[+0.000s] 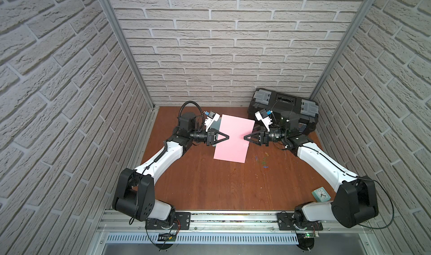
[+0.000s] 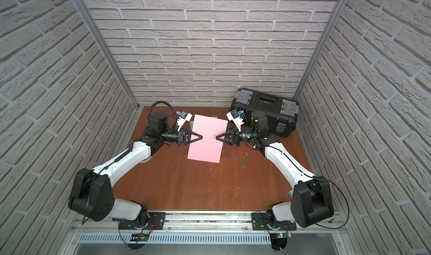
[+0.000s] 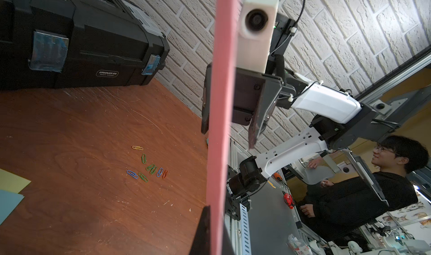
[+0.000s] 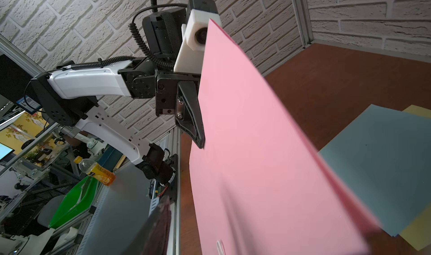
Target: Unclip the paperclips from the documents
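Note:
A pink sheet [image 1: 233, 149] hangs upright between the grippers. My left gripper [image 1: 226, 138] is shut on its left side; in the left wrist view the sheet is edge-on. My right gripper [image 1: 247, 138] is at the right edge, part open, its tips near the paper; whether they touch I cannot tell. In the right wrist view a clip [image 4: 220, 246] shows low on the sheet. Several loose coloured paperclips [image 3: 151, 168] lie on the table, right of the sheet in the top views.
Blue [image 4: 372, 160] and yellow [image 3: 11, 180] sheets lie on the table behind. A black toolbox [image 1: 282, 102] stands at the back right, a small clock [image 1: 321, 194] at the front right. The front middle of the table [image 1: 215, 187] is clear.

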